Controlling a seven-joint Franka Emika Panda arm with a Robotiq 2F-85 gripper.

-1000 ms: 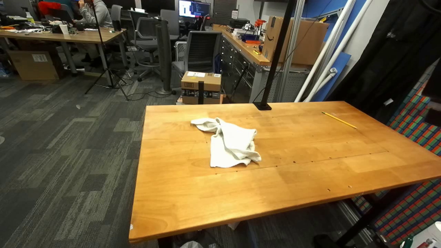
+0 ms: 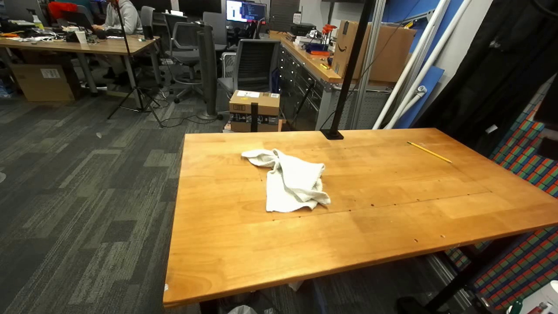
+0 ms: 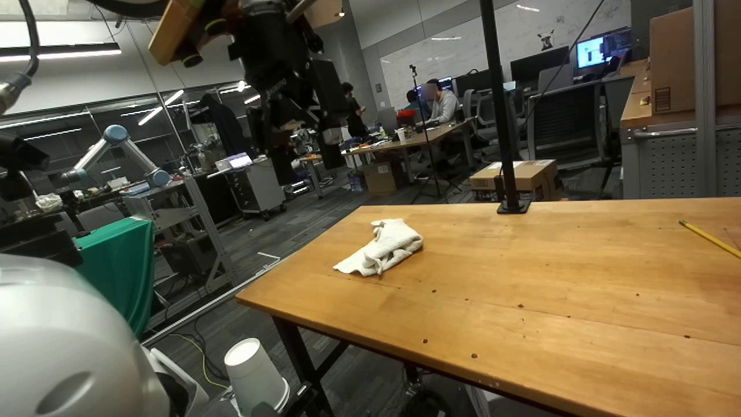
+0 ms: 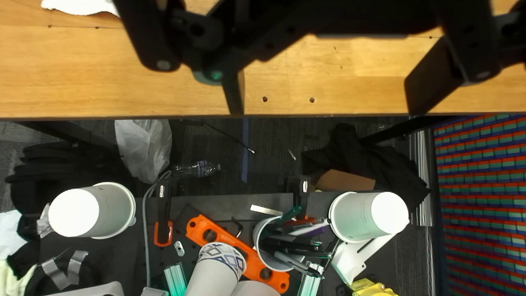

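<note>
A crumpled white cloth (image 2: 295, 180) lies on the left part of the wooden table (image 2: 230, 246). Exterior view 2 shows the same cloth (image 3: 385, 249), and a corner of it (image 4: 81, 5) reaches into the top left of the wrist view. Toward the table's far right lies a yellow pencil (image 2: 430, 152). My gripper (image 3: 305, 157) hangs well above the table surface, fingers pointing down. Seen from the wrist, the gripper is open, its fingers wide apart over the table's front edge and nothing between them. Exterior view 1 does not show it.
A black post (image 2: 342, 78) stands at the table's back edge. Below the front edge, a dark shelf holds a cup of pens (image 4: 276, 241), white cups (image 4: 367, 217) and an orange tool (image 4: 236, 251). Most of the tabletop is bare.
On the table nothing has moved; cloth and pencil lie as before. In the background, the seated person has lowered a hand from the face.
</note>
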